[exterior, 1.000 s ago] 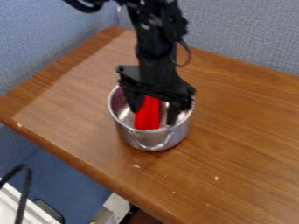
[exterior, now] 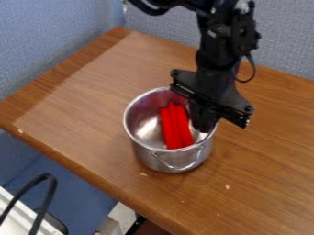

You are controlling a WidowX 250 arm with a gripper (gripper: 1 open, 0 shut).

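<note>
A steel pot (exterior: 172, 158) stands on the wooden table, with a red elongated object (exterior: 177, 128) lying inside it, tilted against the interior. The black robot gripper (exterior: 204, 114) is at the pot's right rim, partly over the opening. Its fingertips are dark and partly hidden, and I cannot make out anything held between them.
The wooden table (exterior: 86, 92) is clear to the left and right of the pot. Its near left edge drops to a blue floor, where a white bin (exterior: 25, 220) with a black cable sits. Blue-grey walls stand behind.
The gripper has moved right from over the pot's middle toward its right rim, uncovering more of the red object, which stays in the pot.
</note>
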